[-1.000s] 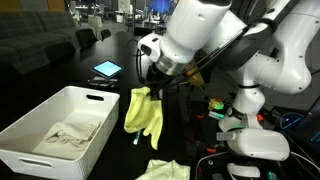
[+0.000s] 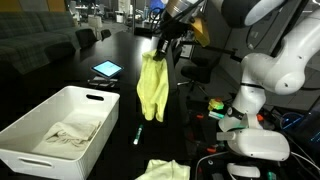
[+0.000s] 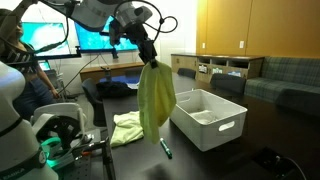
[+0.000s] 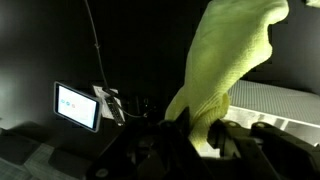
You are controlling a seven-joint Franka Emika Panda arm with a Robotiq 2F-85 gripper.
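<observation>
A pale yellow cloth (image 2: 153,88) hangs from my gripper (image 2: 160,52), which is shut on its upper end. In exterior view 2 the cloth (image 3: 157,100) dangles in the air in front of the white box, under the gripper (image 3: 151,64). Seen from the wrist, the cloth (image 4: 232,42) runs out from between the fingers, and its folds hide part of the white box. A white box (image 2: 28,143) stands to the left in exterior view 1, with a light cloth (image 2: 70,134) lying inside. Another yellowish cloth (image 2: 166,170) lies flat on the table's near side.
A small teal-and-white marker (image 2: 138,134) lies on the dark table between box and cloth. A tablet with a lit screen (image 2: 107,69) and cables lie farther back. Near the robot base (image 2: 262,138) lie several small coloured things. The table's middle is mostly bare.
The arm has risen and swung away from the near side, carrying the yellow cloth with it. The cloth shifted higher. Box, marker and flat cloth stay put.
</observation>
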